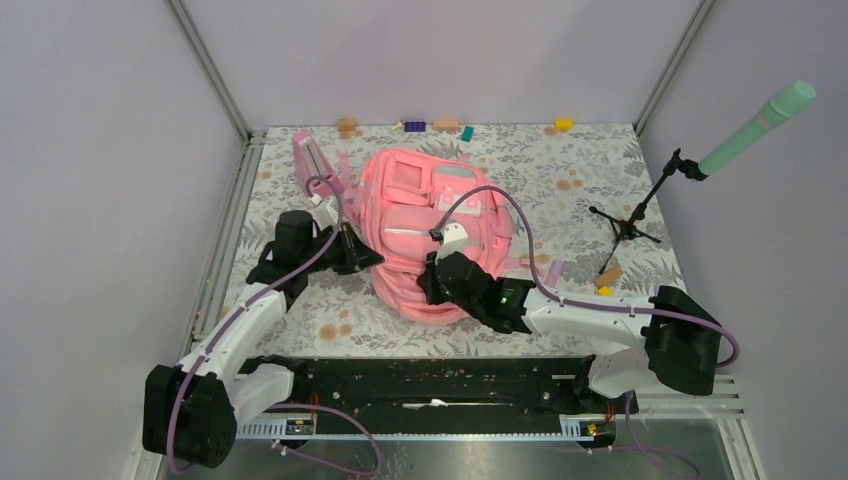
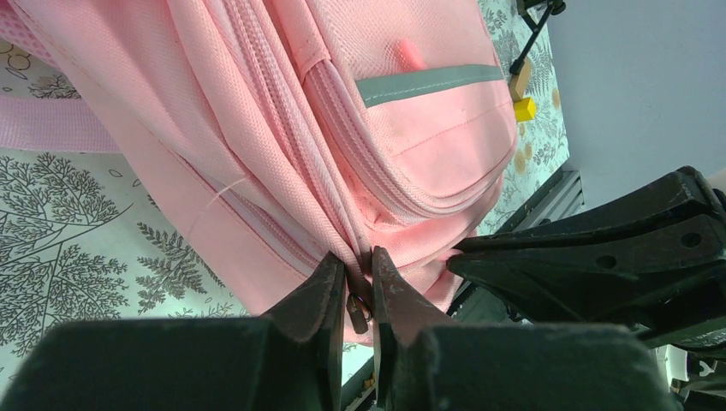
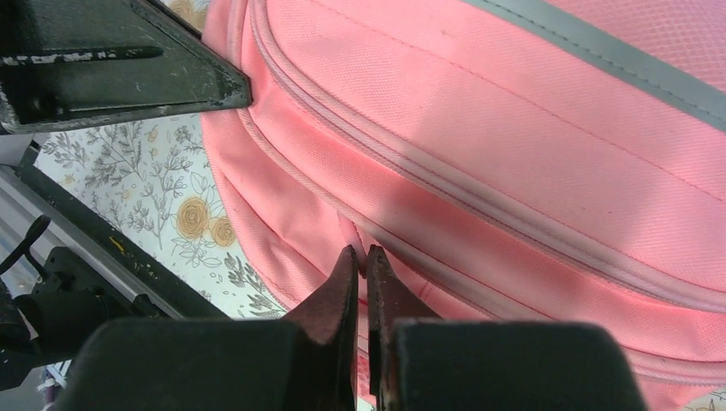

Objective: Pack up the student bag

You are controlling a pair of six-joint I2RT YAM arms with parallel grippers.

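Note:
A pink student bag (image 1: 410,220) lies on the floral table with its zipped side toward me. My left gripper is shut on the bag's fabric edge beside the zipper, at the bag's left side; a small dark metal end (image 2: 357,315) pokes out by its fingers. In the right wrist view, my right gripper is shut on a thin pink zipper pull (image 3: 351,233) along the bag's lower edge. Most of the pull is hidden between the fingertips. The bag's inside is not visible.
Along the table's back edge lie wooden blocks (image 1: 445,125), a purple block (image 1: 415,127) and a yellow block (image 1: 564,124). A pink case (image 1: 316,165) rests at the back left. A black tripod (image 1: 626,228) stands on the right.

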